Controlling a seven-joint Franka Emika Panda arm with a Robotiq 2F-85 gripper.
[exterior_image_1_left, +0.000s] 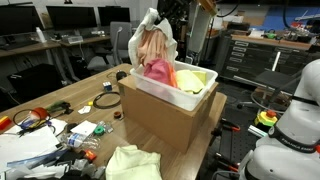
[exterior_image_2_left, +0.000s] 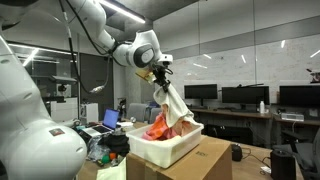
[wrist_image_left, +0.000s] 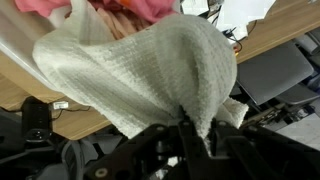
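A white cloth hangs from my gripper, which is shut on its upper part above the bin. In the wrist view the cloth covers much of the picture, pinched between the fingers. Its lower end reaches down to the white bin, among the other cloths. Inside the bin lie a red-pink cloth, a paler pink cloth and a yellow cloth. The bin stands on a cardboard box.
A cream cloth lies flat on the table in front of the box. Tools, cables, a clear bottle and white papers crowd the left side. Monitors and a desk stand behind.
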